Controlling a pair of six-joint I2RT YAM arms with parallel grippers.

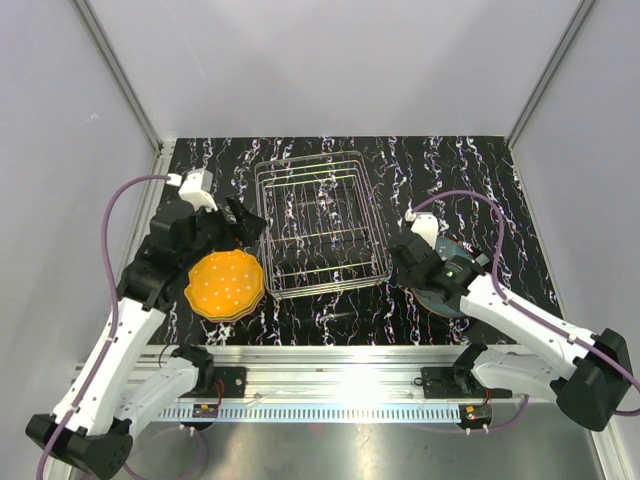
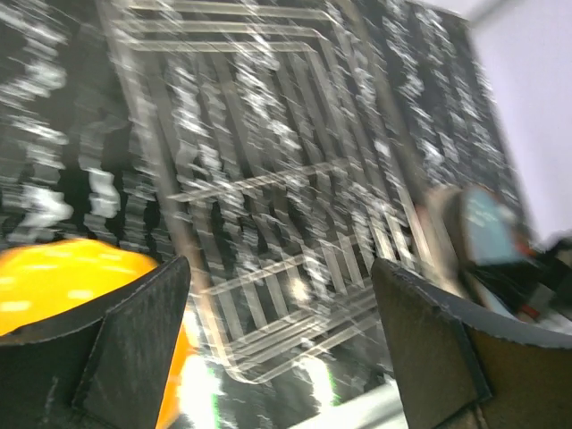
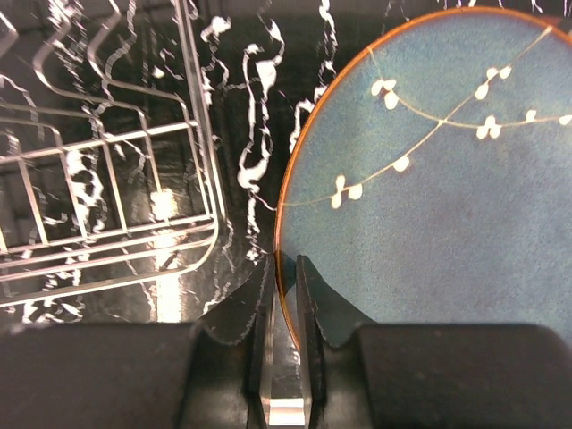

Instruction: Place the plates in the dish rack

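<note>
The empty wire dish rack [image 1: 318, 291] lies in the middle of the dark marble-patterned surface. Yellow plates [image 1: 225, 285] are stacked at its left. My left gripper [image 1: 245, 225] is open with nothing between its fingers, over the rack's left side. At the rack's right lies a blue plate [image 3: 420, 223] with an orange rim and white leaf pattern. My right gripper is at that plate's left edge, its fingertips close together around the rim; whether they grip it is unclear.
The surface behind the rack [image 1: 420, 160] is bare. A metal rail [image 1: 310, 350] runs along the front edge, and pale walls enclose the sides and back.
</note>
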